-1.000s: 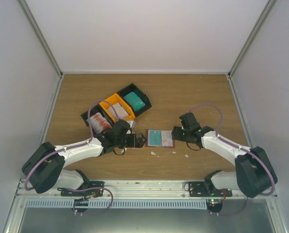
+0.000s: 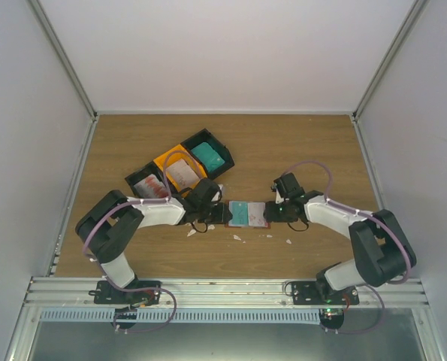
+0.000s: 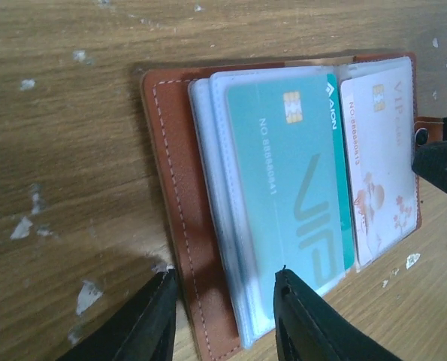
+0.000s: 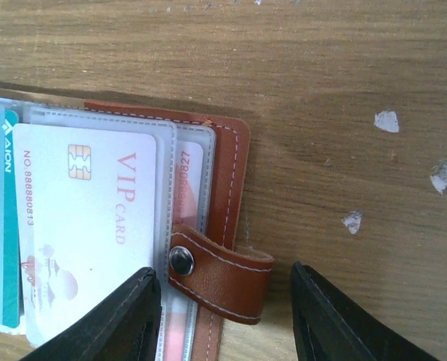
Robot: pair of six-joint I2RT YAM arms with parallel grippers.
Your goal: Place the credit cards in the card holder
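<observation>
The brown leather card holder (image 3: 175,180) lies spread flat on the table between my two grippers. A teal VIP card (image 3: 287,180) shows in its left sleeve, a white VIP card (image 4: 88,218) in its right one. A pinkish card (image 4: 187,184) peeks out beneath the white one. My left gripper is open, its fingertips either side of the holder's left edge. Over the right edge, my right gripper stands open with the snap strap (image 4: 223,282) between its fingers. Whether either gripper touches the leather, I cannot tell.
Behind the left arm stand three card bins in a slanted row: a black bin (image 2: 130,179) of reddish cards, an orange bin (image 2: 161,159) of white cards and a black bin (image 2: 194,140) of teal cards. The table's right and back are bare.
Both grippers have closed in on the holder from its two sides, the left moving rightward and the right slightly leftward. The holder and bins have stayed in place.
</observation>
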